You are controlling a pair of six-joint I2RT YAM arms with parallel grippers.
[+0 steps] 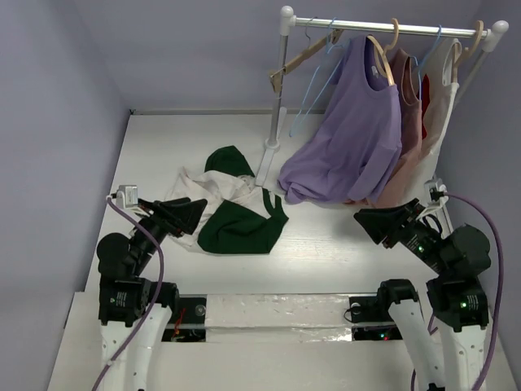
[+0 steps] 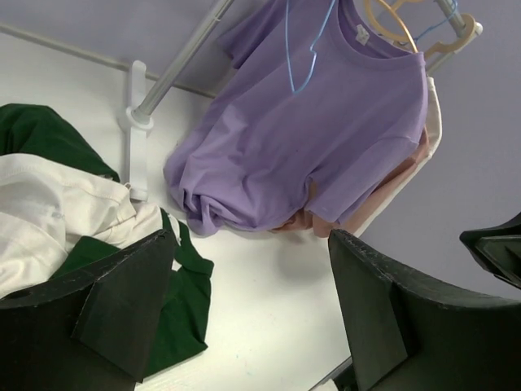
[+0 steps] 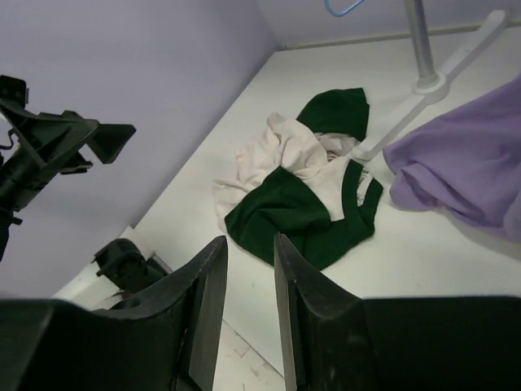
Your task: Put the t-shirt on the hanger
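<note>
On the table lies a crumpled dark green garment (image 1: 236, 226), mixed with white cloth (image 1: 203, 187); both reach to the rack's foot. From the rail a purple t-shirt (image 1: 354, 122) hangs with a wooden hanger (image 1: 381, 61) at its neck, its lower part spread on the table. A bare blue hanger (image 1: 313, 94) and a bare wooden hanger (image 1: 301, 61) hang left of it. My left gripper (image 1: 198, 213) is open above the green and white cloth, its fingers (image 2: 122, 301) wide apart and empty. Right of the purple shirt's hem, my right gripper stands part open, nothing between its fingers.
The metal rail (image 1: 391, 28) rests on a post (image 1: 278, 98) with a white foot (image 1: 266, 163) on the table. A pink garment (image 1: 407, 122) and a white one (image 1: 435, 106) hang at the right. The table's front middle (image 1: 317, 261) is bare.
</note>
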